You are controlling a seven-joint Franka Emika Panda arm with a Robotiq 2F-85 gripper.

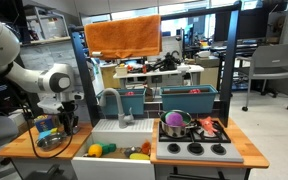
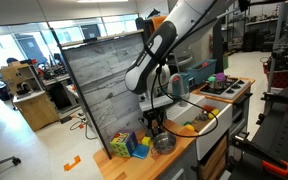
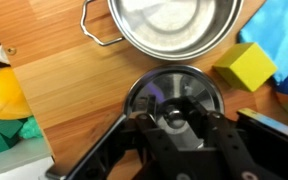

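In the wrist view, a round glass lid point(image 3: 146, 91) with a metal rim lies beneath my gripper, and the fingers are shut on its dark knob. Whether the lid touches the wood is hard to judge. Just beyond it sits an empty steel pot point(image 3: 174, 22) with a loop handle, close to the lid's edge. The second exterior view shows the same pot point(image 2: 164, 143) on the wooden counter, my arm reaching down behind it; the fingertips are too small to make out there.
A yellow block point(image 3: 246, 66) and a blue cloth point(image 3: 279, 28) lie beside the pot. On the other side is the sink point(image 1: 114, 168) with toy produce. Farther right, the stove point(image 1: 196, 150) carries a purple-and-green pot point(image 1: 175, 124). A tall faucet point(image 1: 115, 105) rises behind the sink.
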